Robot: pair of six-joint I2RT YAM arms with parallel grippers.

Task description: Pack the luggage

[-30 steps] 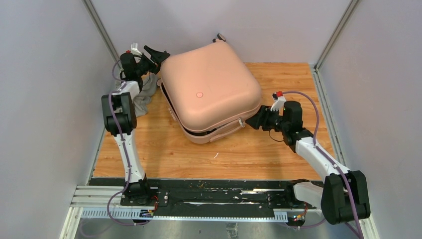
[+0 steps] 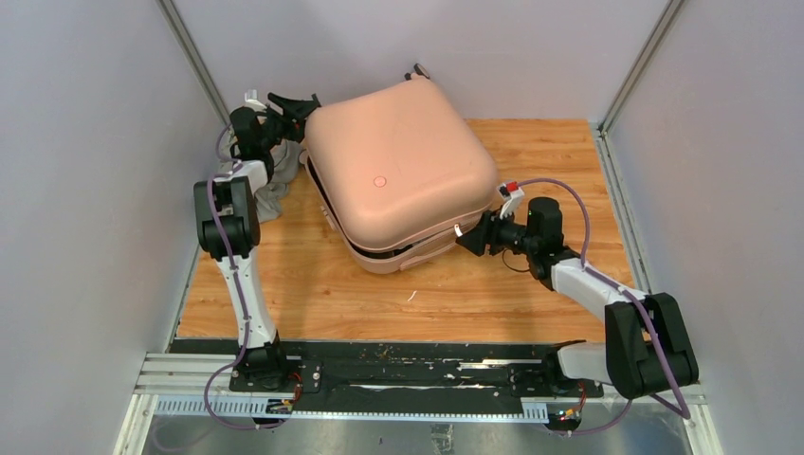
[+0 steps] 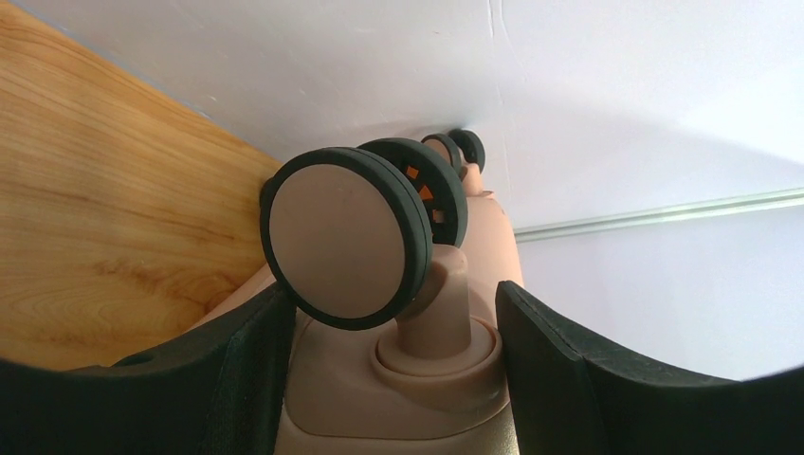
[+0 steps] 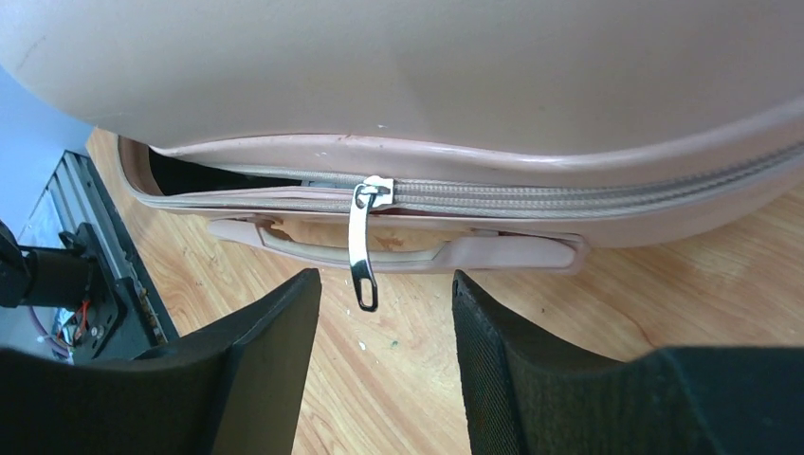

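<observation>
A pink suitcase (image 2: 398,161) lies with its zip partly open along the front. My left gripper (image 2: 309,106) is at its back-left corner; in the left wrist view its fingers straddle a wheel mount (image 3: 431,318) below a wheel (image 3: 337,242), and whether they grip it cannot be told. My right gripper stands open at the front-right side, its fingertips either side of and just below the hanging metal zipper pull (image 4: 362,246), nothing between them that it holds. A pink handle (image 4: 502,252) runs below the zip.
Grey cloth (image 2: 271,199) lies at the left, partly under the left arm. Bare wooden floor (image 2: 417,308) is free in front and to the right of the suitcase. White walls border the back and sides.
My right gripper has moved left toward the zipper pull. The left gripper has shifted slightly downward in the top view. The suitcase stays where it was.
</observation>
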